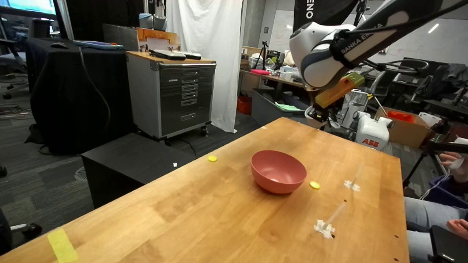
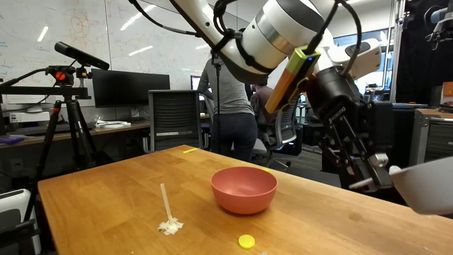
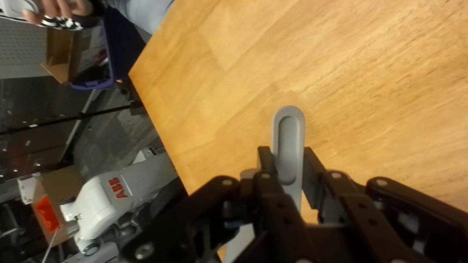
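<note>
In the wrist view, my gripper is shut on a light grey handle (image 3: 288, 127) with a rounded end and a long recess, one finger along each side. The handle's end sticks out past the fingertips, above bare wood. In exterior view 2 the gripper (image 2: 373, 182) tilts downward at the right. A smooth light grey vessel (image 2: 426, 187) shows close by, cut off by the frame edge; its join to the handle is hidden. Well apart from the gripper, a red bowl (image 1: 279, 171) sits upright on the table, and its visible inside looks empty.
Yellow discs (image 1: 212, 158) lie on either side of the bowl. Thin clear sticks (image 2: 166, 202) rise from taped patches near one table edge. A person sits beside the table (image 1: 197, 206), and a white ABB arm (image 1: 372, 131) stands beyond its far end. The near tabletop is mostly clear.
</note>
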